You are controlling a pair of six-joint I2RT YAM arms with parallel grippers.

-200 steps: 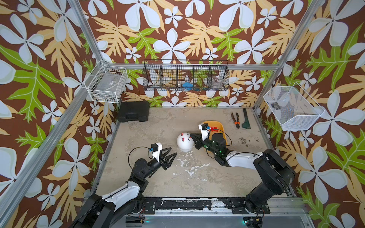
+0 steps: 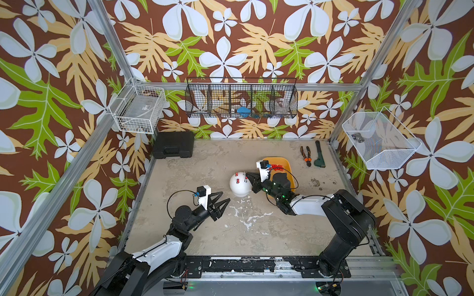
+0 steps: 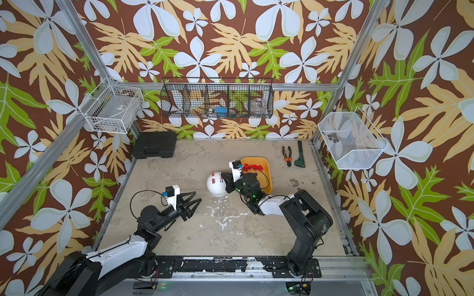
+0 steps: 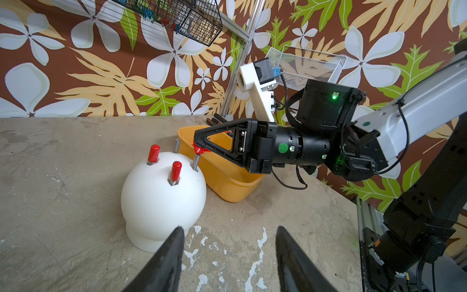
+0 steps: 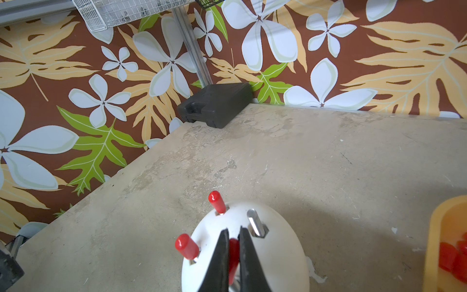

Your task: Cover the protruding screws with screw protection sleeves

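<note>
A white dome (image 4: pixel 163 204) with several upright screws stands mid-table. Two screws wear red sleeves, a left one (image 4: pixel 153 153) and a front one (image 4: pixel 175 171) in the left wrist view. A bare screw (image 5: pixel 255 223) sticks up at the dome's back. My right gripper is shut on a red sleeve (image 5: pixel 233 258), held at the top of the right-hand screw (image 4: pixel 196 162); how far the sleeve covers that screw is hidden by the fingers. To the left of the dome, my left gripper (image 2: pixel 220 205) is open, nothing between its fingers.
A yellow bin (image 4: pixel 233 187) with red sleeves (image 5: pixel 450 257) stands right of the dome, partly under the right arm. Pliers (image 2: pixel 306 156) and a green-handled tool (image 2: pixel 319 154) lie back right, a black case (image 2: pixel 173 144) back left. The front table is clear.
My right gripper has shifted slightly left toward the dome, its arm following. The left arm and the dome have not visibly moved.
</note>
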